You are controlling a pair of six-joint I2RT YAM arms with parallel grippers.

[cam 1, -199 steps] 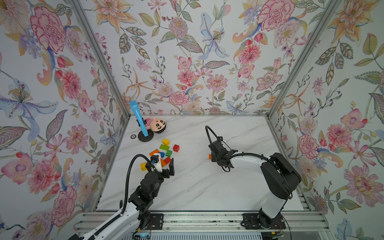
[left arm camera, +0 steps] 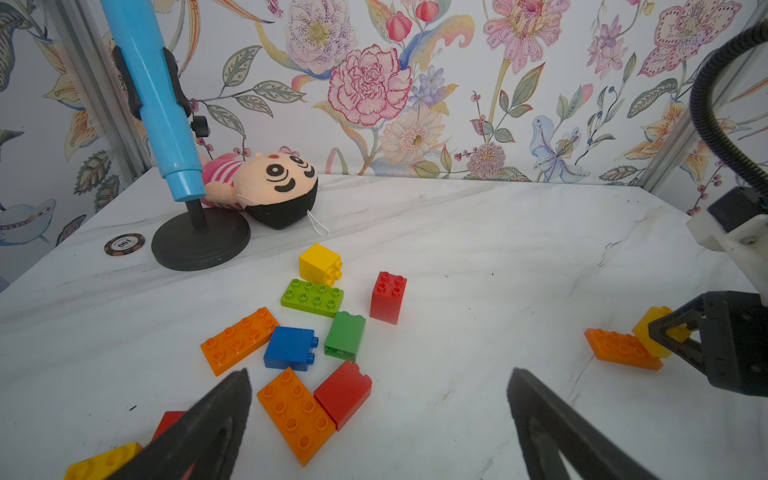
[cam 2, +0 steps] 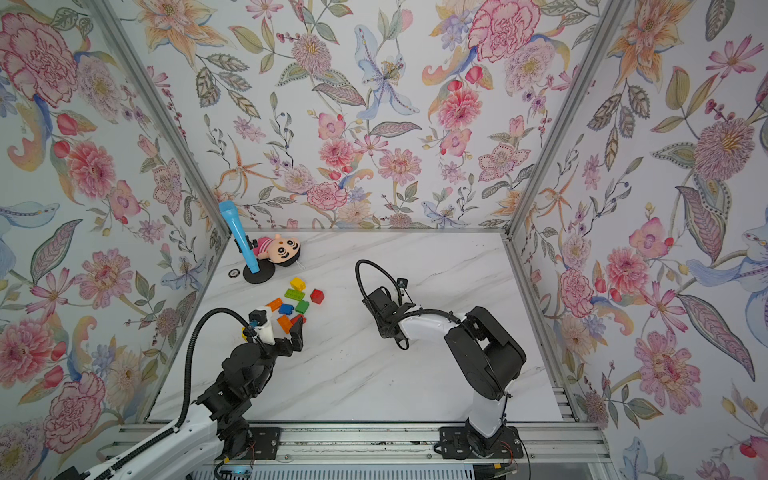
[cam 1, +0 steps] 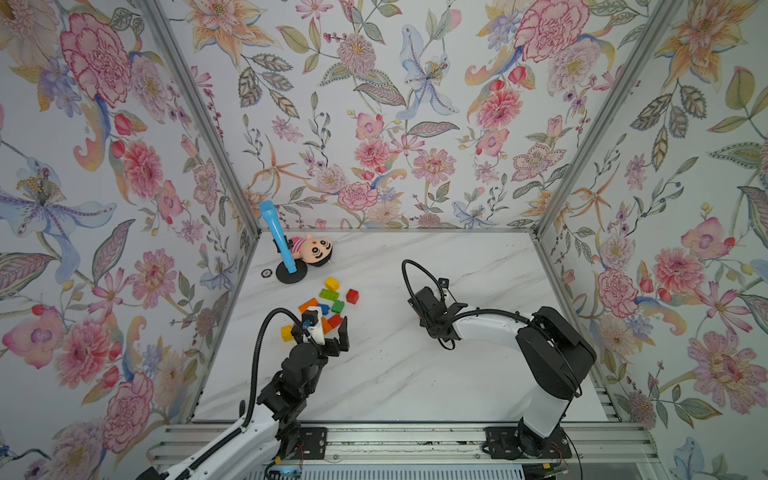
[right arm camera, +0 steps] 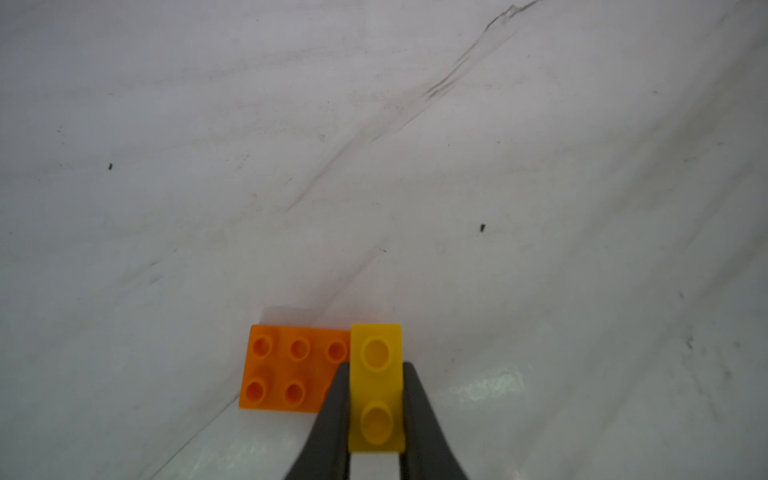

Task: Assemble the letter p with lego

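Observation:
My right gripper is shut on a yellow brick [right arm camera: 376, 388], whose two studs show between the fingers. In the right wrist view an orange brick [right arm camera: 292, 368] lies flat on the table, studs up, and the yellow brick covers its right end. From the left wrist view, the yellow brick [left arm camera: 657, 331] overlaps the right end of that orange brick [left arm camera: 616, 349]; whether they touch I cannot tell. Open and empty, my left gripper hangs near the loose bricks, with an orange brick [left arm camera: 296, 414] and a red brick [left arm camera: 344, 393] between and beyond its fingers.
Farther back lie a blue brick [left arm camera: 290, 348], a green brick [left arm camera: 345, 336], a lime brick [left arm camera: 312, 297], a yellow brick [left arm camera: 321, 264] and a red brick [left arm camera: 389, 297]. A blue post on a black base [left arm camera: 200, 238] stands near a doll [left arm camera: 268, 188]. The middle table is clear.
My right gripper has shifted a little left and toward the front, now hiding the orange brick in the top left view. The left arm looks unmoved.

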